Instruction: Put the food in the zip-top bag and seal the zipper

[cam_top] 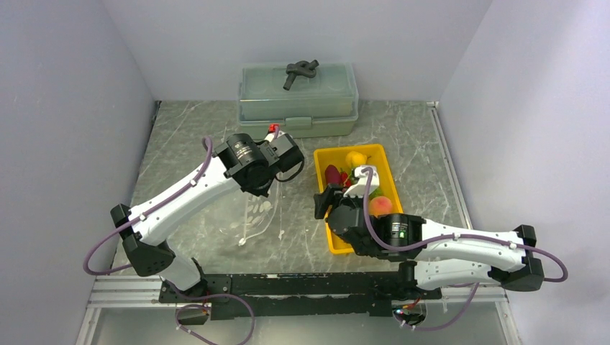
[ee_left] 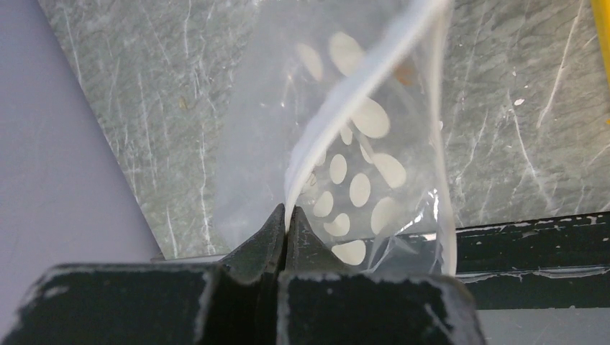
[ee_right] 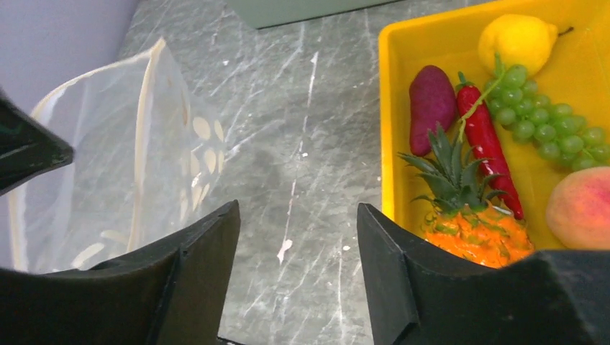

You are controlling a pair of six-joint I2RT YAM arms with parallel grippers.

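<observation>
The clear zip top bag (ee_left: pixel 345 165), printed with white ovals, hangs from my left gripper, which is shut on the edge of its mouth. From the right wrist view the bag's mouth (ee_right: pixel 108 65) gapes upward. My right gripper stands open above the bare table between bag and tray, nothing between its fingers. In the yellow tray (ee_right: pixel 389 115) lie a lemon (ee_right: pixel 516 43), a purple eggplant-like piece (ee_right: pixel 431 100), a red chili (ee_right: pixel 485 147), green grapes (ee_right: pixel 543 118), a pineapple (ee_right: pixel 475 230) and a peach (ee_right: pixel 583 208).
At the back stands a green lidded box (cam_top: pixel 298 100) with a dark knotted object (cam_top: pixel 301 72) on its lid. Grey walls close in both sides. Marbled table (cam_top: pixel 424 158) is free right of the tray.
</observation>
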